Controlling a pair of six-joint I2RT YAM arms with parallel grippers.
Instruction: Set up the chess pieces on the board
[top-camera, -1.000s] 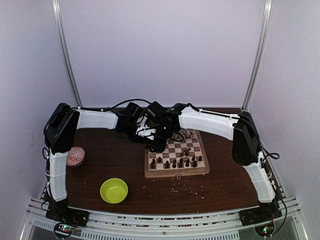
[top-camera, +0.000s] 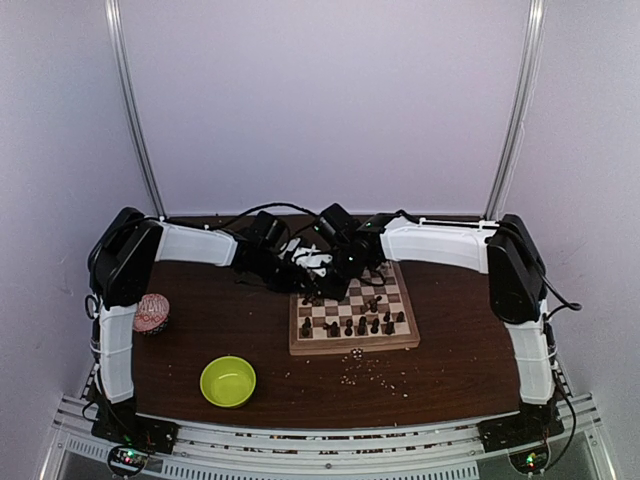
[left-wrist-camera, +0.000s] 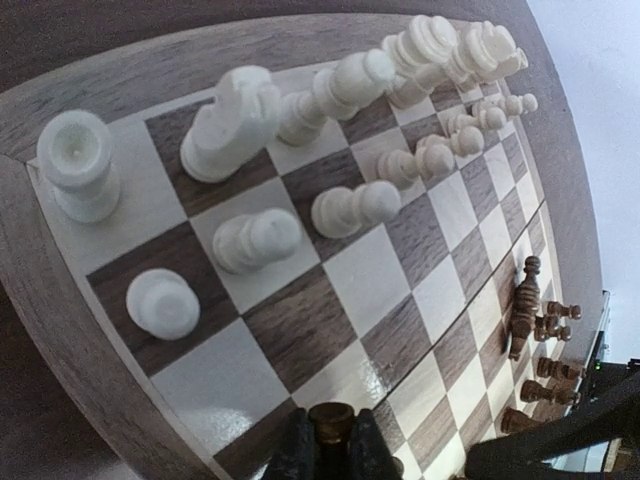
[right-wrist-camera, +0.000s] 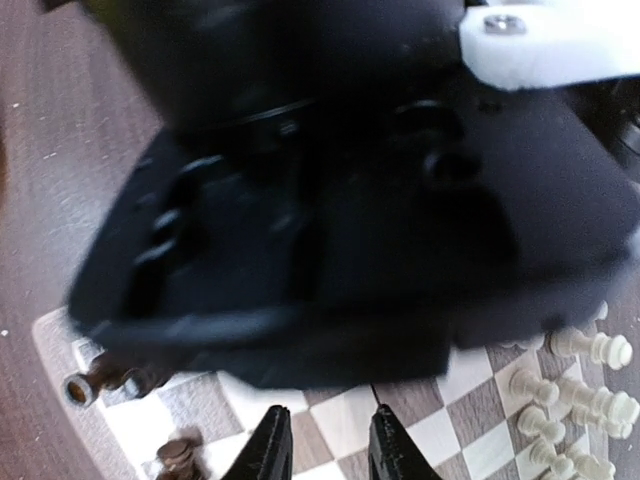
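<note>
The chessboard (top-camera: 355, 340) carries white pieces, like the white rook (left-wrist-camera: 78, 165), in rows along one side, and brown pieces along the opposite side. A brown piece (left-wrist-camera: 525, 305) lies on its side apart from its row. My left gripper is shut on a dark brown piece (left-wrist-camera: 331, 420) over the board's edge. My right gripper stands open over light and dark squares, nothing between its fingers. In the top view both wrists crowd together over the board's back left, hiding part of it.
A green bowl (top-camera: 228, 382) sits at the front left and a patterned bowl (top-camera: 152, 312) at the far left. Small bits are scattered before the board. The table's right side is clear.
The right arm has moved rightward across the board over the last second. The left arm has shifted slightly, staying near the board's left side.
</note>
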